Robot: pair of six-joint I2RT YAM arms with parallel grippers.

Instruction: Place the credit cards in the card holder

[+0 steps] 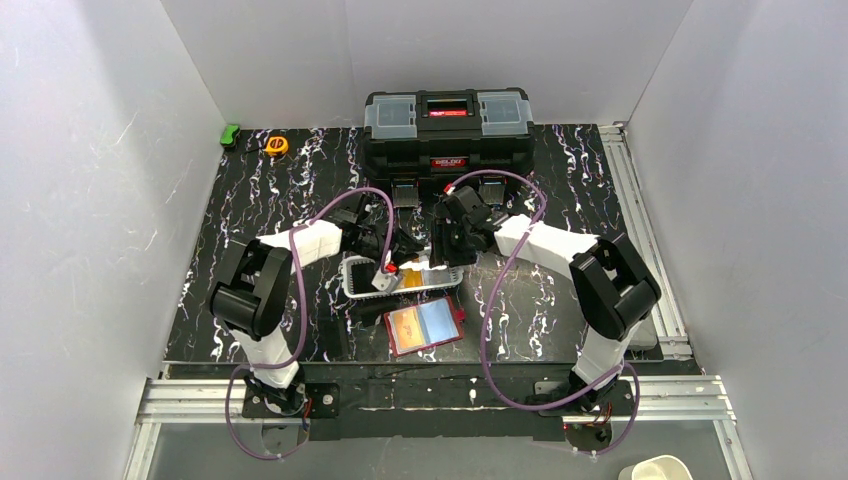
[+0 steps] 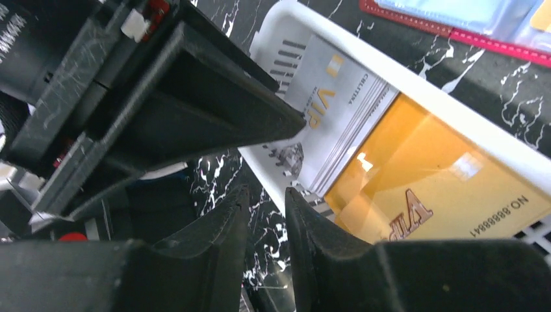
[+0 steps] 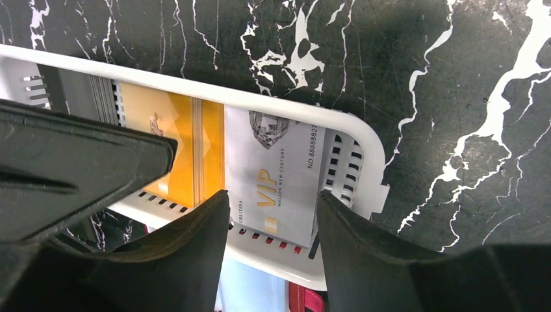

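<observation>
A white slotted basket [image 1: 455, 285] holds a silver VIP card [image 3: 273, 172], a gold card [image 2: 448, 182] and a dark card [image 3: 81, 94]. In front of it lies the red-edged card holder [image 1: 438, 320], spread flat with a gold card [image 1: 408, 328] on its left side. My left gripper is part open over the basket's back side, nothing between its fingertips. Above the silver card stands my right gripper, open wider, its fingers near that card's front end. The two grippers are very close together; each wrist view shows a finger of the other.
Behind the arms stands a black toolbox [image 1: 448, 140]. An orange tape measure [image 1: 276, 146] and a green object [image 1: 230, 134] sit at the back left. The marble table on the right is largely clear. A purple cable hangs along each arm.
</observation>
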